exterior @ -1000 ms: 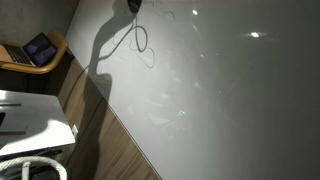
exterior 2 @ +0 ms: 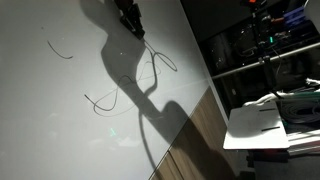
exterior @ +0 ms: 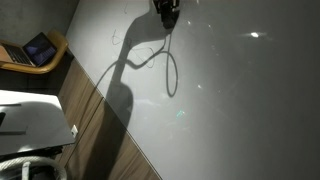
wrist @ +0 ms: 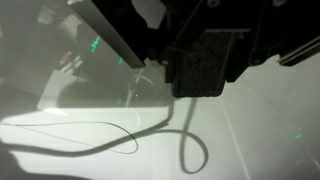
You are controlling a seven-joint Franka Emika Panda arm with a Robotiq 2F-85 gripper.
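My gripper (exterior: 168, 20) is at the top of exterior view 1, over a large pale board (exterior: 240, 110). In the wrist view the gripper is shut on a dark, rough-textured block (wrist: 203, 78). Its fingertips are hard to make out in the dark. A thin looped line (exterior: 172, 75) runs below the gripper; whether it is a cord or a shadow I cannot tell. Exterior view 2 has the gripper (exterior 2: 134, 28) near the top, with dark curved lines (exterior 2: 100, 106) on the board.
The arm's broad shadow (exterior: 120, 95) crosses the board. Along its edge runs a wooden strip (exterior: 95, 125). A white table (exterior: 35, 118) and a chair with a laptop (exterior: 40, 48) stand beyond. The board's right side is clear in exterior view 1.
In exterior view 1 my gripper has moved to the right and slightly down across the board. The looped line and the arm's shadow have shifted with it.
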